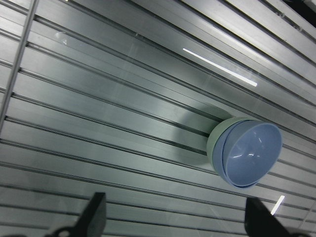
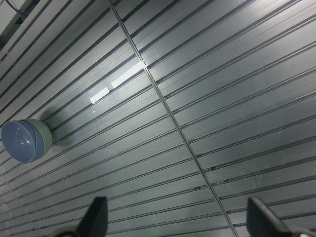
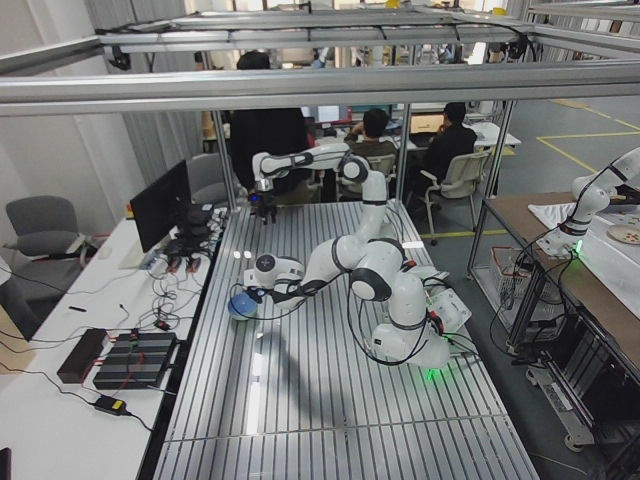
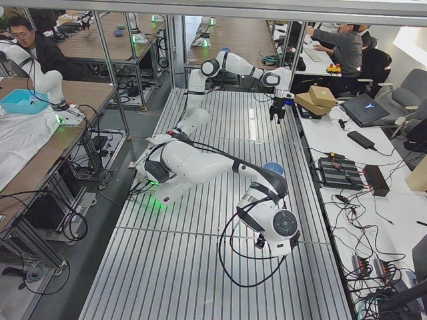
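Nested bowls, two blue [image 1: 249, 155] inside a pale green one [image 1: 217, 133], rest on the slatted metal table [image 1: 98, 123], right of centre in the left wrist view and at the left of the right wrist view [image 2: 19, 140]. Both wrist views show their fingertips apart with bare table between them: my left gripper and my right gripper are open. In the camera views one arm's gripper [image 3: 264, 208] is raised at the far end of the table; the other arm's wrist [image 4: 273, 227] hangs near the bowls, partly hiding them.
A white side table with a monitor, boxes and cables [image 3: 100, 390] runs along one long edge. A neighbouring bench with another arm [image 3: 590, 210] stands opposite. The near half of the table in the camera left view is clear.
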